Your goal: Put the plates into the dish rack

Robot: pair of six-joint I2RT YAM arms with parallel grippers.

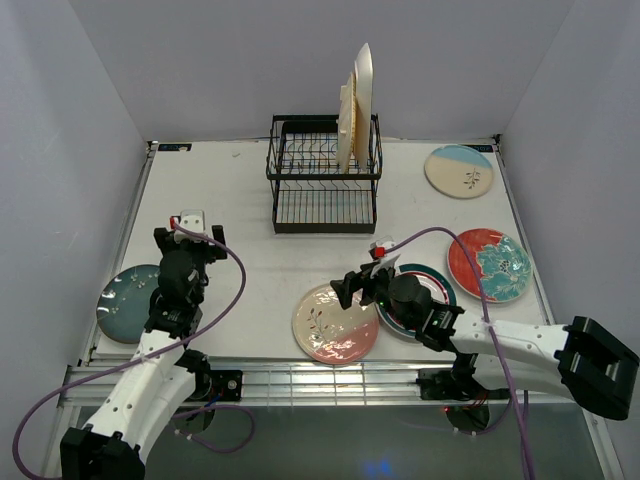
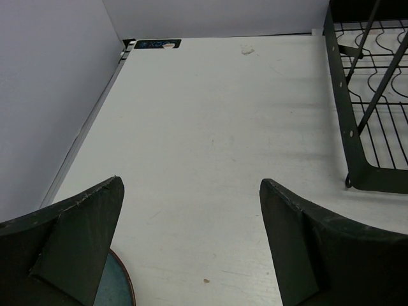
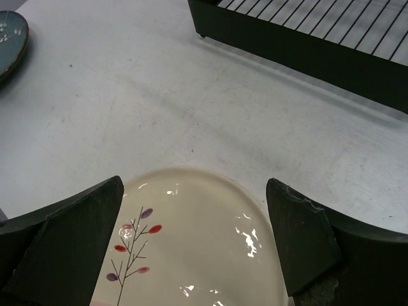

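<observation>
The dish rack (image 1: 323, 222) stands at the back centre with plates (image 1: 362, 100) upright on its right side. My right gripper (image 1: 355, 282) is open over the cream and pink plate (image 1: 335, 340), whose cream part fills the lower middle of the right wrist view. Partly under that arm is a ringed plate (image 1: 437, 284). A red and teal plate (image 1: 495, 265) and a cream and blue plate (image 1: 458, 175) lie along the right. My left gripper (image 1: 190, 238) is open and empty near a dark teal plate (image 1: 123, 310) at the left.
The white table (image 1: 240, 290) is clear between the left arm, the rack and the front plates, and at the back left. Grey walls enclose the sides and back. Purple cables run over both arms.
</observation>
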